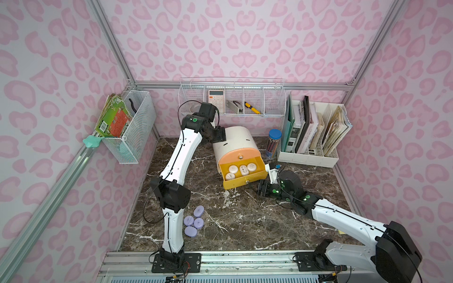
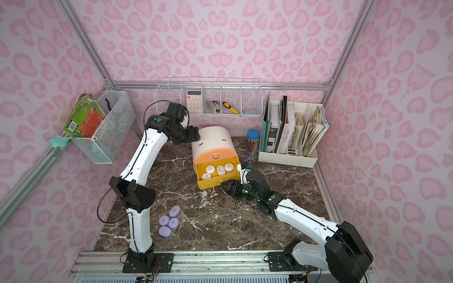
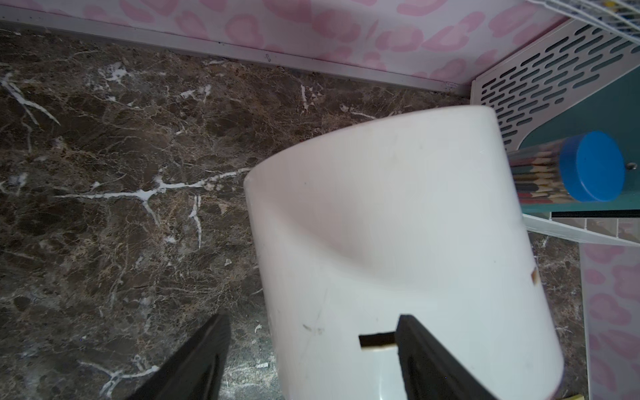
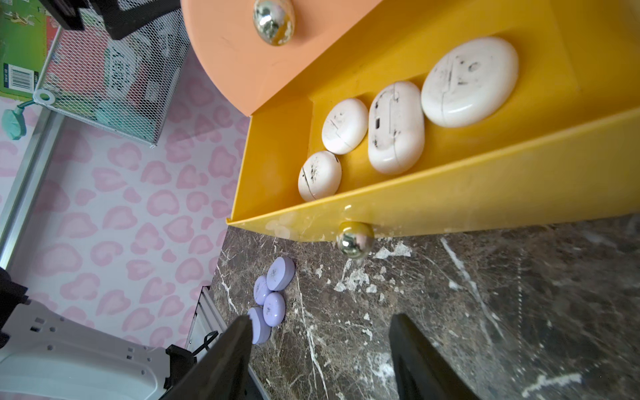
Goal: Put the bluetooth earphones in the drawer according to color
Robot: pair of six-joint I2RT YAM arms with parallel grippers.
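Observation:
A white cabinet [image 1: 236,138] stands at the back with its yellow lower drawer [image 1: 237,183] pulled out. Inside lie several white earphone cases [image 4: 396,126]. The orange upper drawer [image 1: 239,154] is closed. Several purple earphone cases [image 1: 190,231] rest on the table at front left. My left gripper, open and empty, hovers over the left side of the cabinet's white top. In front of the yellow drawer, near its silver knob [image 4: 354,240], my right gripper stands open; nothing is between its fingers.
A jar of pencils [image 1: 273,143] and a white file holder [image 1: 306,159] stand right of the cabinet. Above it hangs a wire rack [image 1: 188,100]; another wire basket [image 1: 136,136] is at left. The front middle of the marble table is clear.

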